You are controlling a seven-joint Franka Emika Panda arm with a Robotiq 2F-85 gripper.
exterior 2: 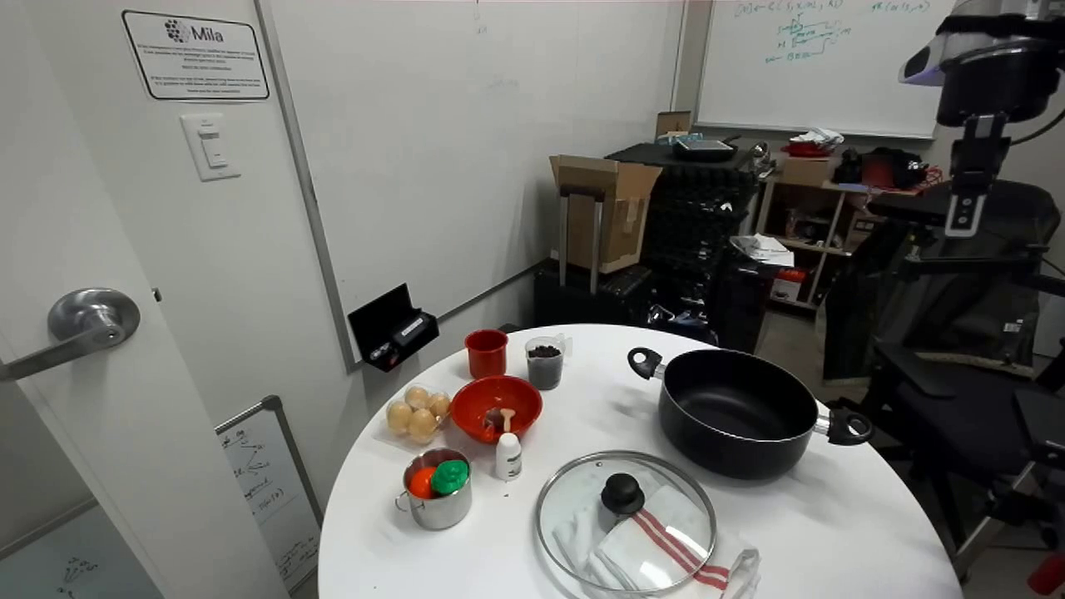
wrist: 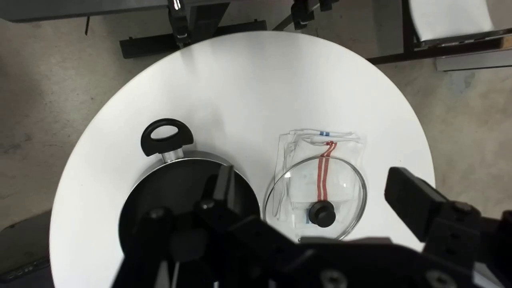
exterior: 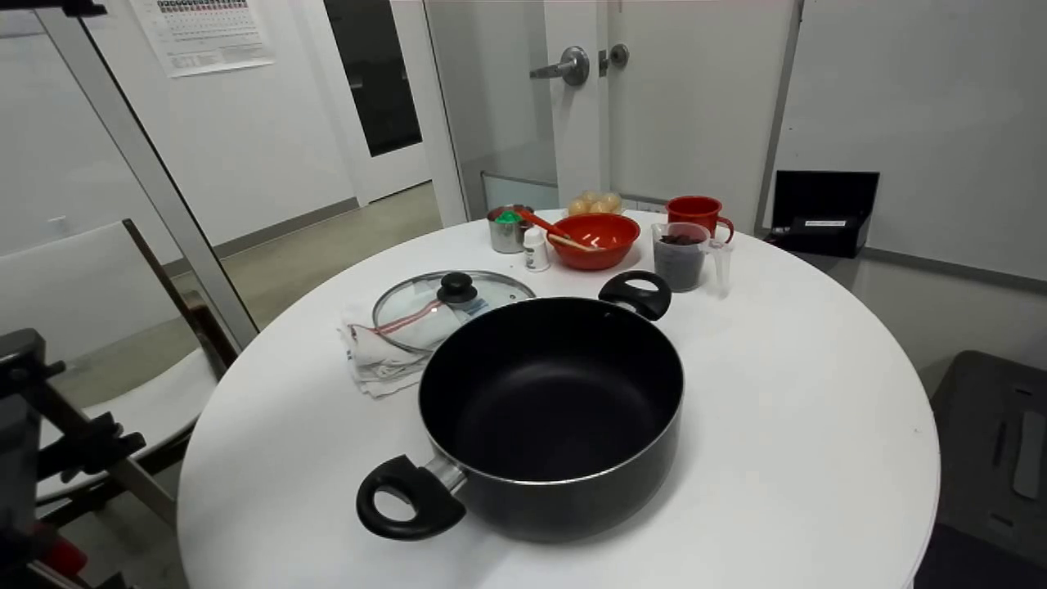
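Note:
A black two-handled pot (exterior: 550,402) stands uncovered on the round white table, and its inside looks empty. Beside it a glass lid (exterior 2: 574,499) with a black knob (wrist: 322,214) rests partly over a folded white towel (wrist: 307,144) with red stripes. My gripper is open, its fingers spread wide in the wrist view, with the lid and towel showing below between them. Exterior view 2 has the gripper (exterior 2: 964,215) high up at the right, well clear of the table and touching nothing. Exterior view 1 does not show it.
Clustered at one side are a red bowl (exterior 2: 496,409), a steel cup (exterior 2: 440,507), a white bottle (exterior 2: 508,456), an egg carton (exterior 2: 418,414), a red mug (exterior 2: 487,354) and a measuring cup (exterior 2: 544,364). Bare table (exterior: 785,412) lies beside the pot.

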